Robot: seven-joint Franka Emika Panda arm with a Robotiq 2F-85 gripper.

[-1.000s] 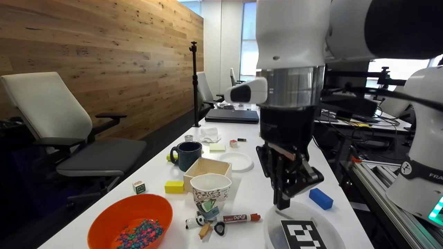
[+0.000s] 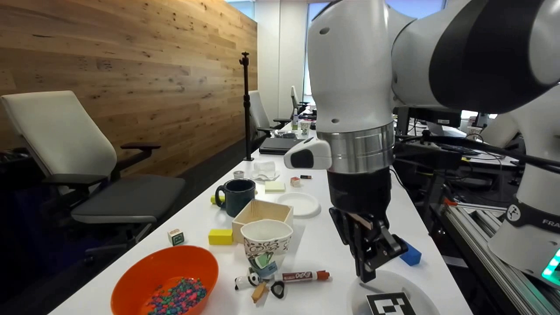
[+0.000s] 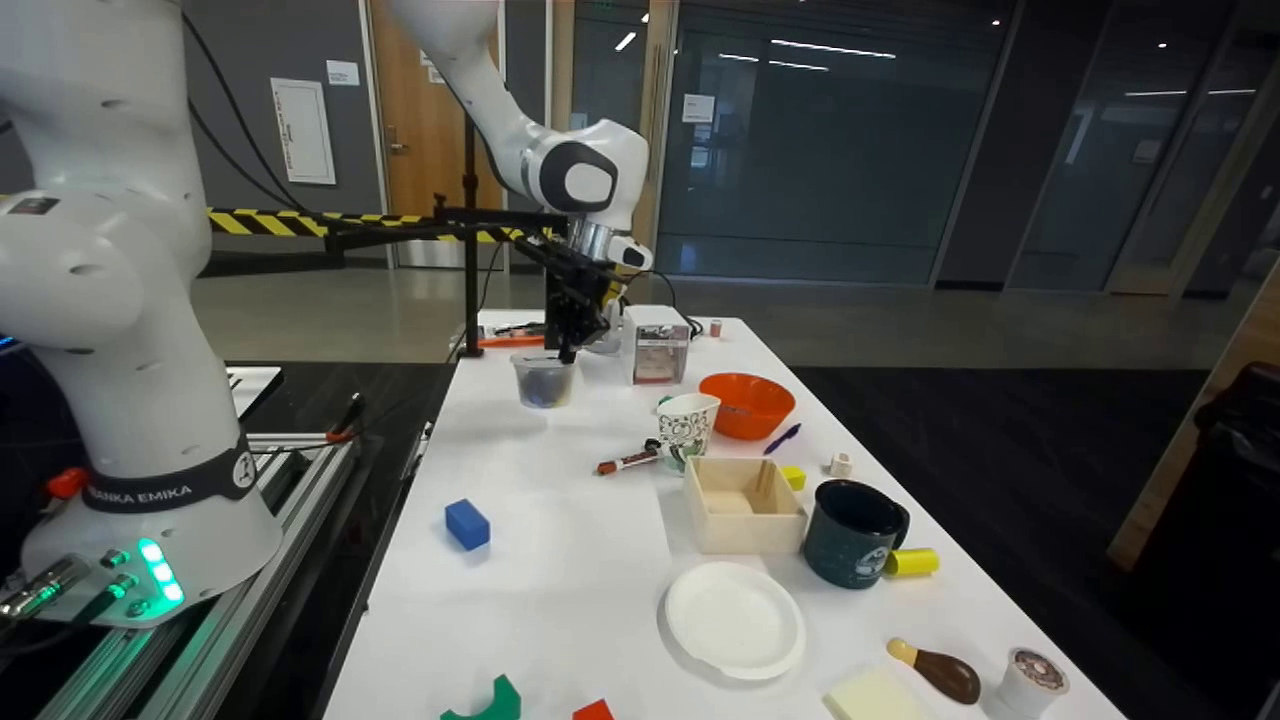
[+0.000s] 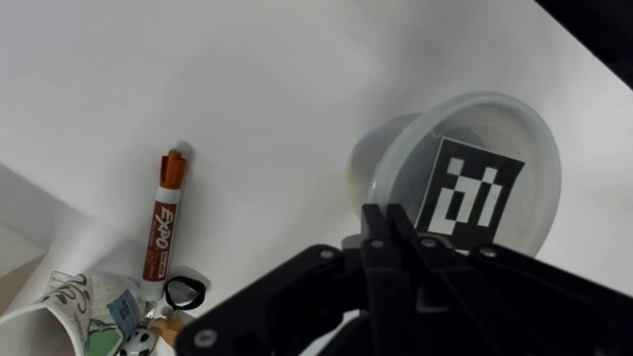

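Note:
A translucent round tub (image 3: 546,385) with a black-and-white square marker (image 4: 469,193) is at the table's far end in exterior view 2. In exterior view 1 its rim (image 2: 355,292) is cut off by the lower edge. My gripper points down at the side of the tub, its fingertips together on the near rim. It is shut on that rim; the wall between the fingers is mostly hidden. Whether the tub's base touches the table I cannot tell.
Beside the tub lie an orange marker pen (image 4: 163,225) and a patterned paper cup (image 2: 266,237). An orange bowl (image 2: 131,275), wooden box (image 2: 281,214), dark mug (image 3: 846,546) and blue block (image 3: 467,524) stand around. White table between pen and block is clear.
Gripper and tub have both shifted toward the lower edge and slightly right in exterior view 1. The gripper now covers part of the blue block. Pen, cup and bowl stay put.

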